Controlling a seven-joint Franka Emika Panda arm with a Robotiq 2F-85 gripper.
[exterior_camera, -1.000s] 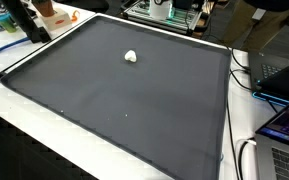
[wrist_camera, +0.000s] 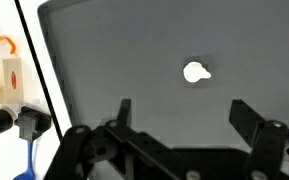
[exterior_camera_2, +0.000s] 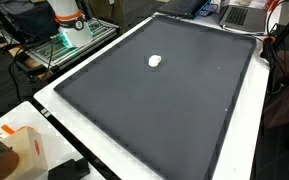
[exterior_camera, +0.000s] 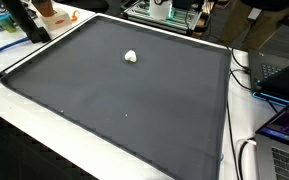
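Note:
A small white object (wrist_camera: 195,72) lies alone on the dark grey board (wrist_camera: 124,70), rounded with a short pointed end. In exterior view 1 the white object (exterior_camera: 131,56) is toward the board's far side; in exterior view 2 the same white piece (exterior_camera_2: 154,61) is left of the middle. My gripper looks down on the board in the wrist view, its two dark fingers spread wide apart. It is open, with nothing between the fingers and the white object ahead of them. Neither exterior view shows the fingers clearly.
Laptops (exterior_camera: 284,157) and cables stand along the right side in exterior view 1. A wooden box (exterior_camera: 50,10) and assorted clutter sit beyond the far left edge. Apart from the white piece, the board is clear.

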